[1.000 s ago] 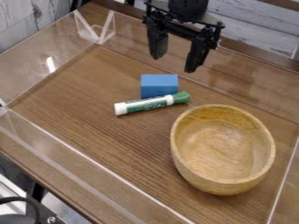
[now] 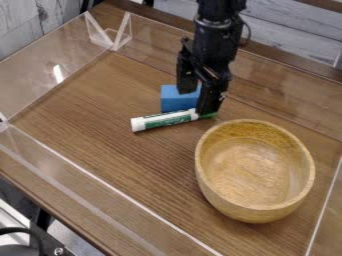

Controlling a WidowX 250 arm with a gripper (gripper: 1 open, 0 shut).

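Note:
My black gripper (image 2: 201, 85) reaches down from the top centre and hangs open just above and partly in front of a blue block (image 2: 177, 97), whose right part it hides. A white and green tube (image 2: 166, 120) lies diagonally just in front of the block. A large tan bowl (image 2: 254, 203) stands at the lower right.
The wooden table (image 2: 94, 165) is clear on the left and at the back right. A pale edge runs along its left side. A dark cable lies at the lower left corner.
My gripper has moved down from the top of the view to the blue block. The block, tube and bowl look unmoved.

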